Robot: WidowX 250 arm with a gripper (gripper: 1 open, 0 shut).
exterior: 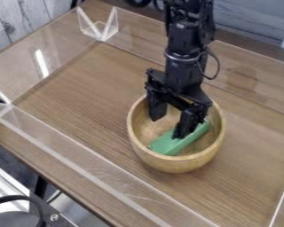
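My black gripper (177, 113) hangs down into a tan round bowl (149, 146) at the centre of the camera view, its fingers spread open. Inside the bowl a green elongated object (174, 140) lies diagonally, just below the gripper, with nothing seen held. Whether the fingertips touch it is hard to tell.
The wooden table (74, 97) is mostly clear to the left and right. A white angular object (98, 27) stands at the back left. Dark cables and a frame show at the lower left edge.
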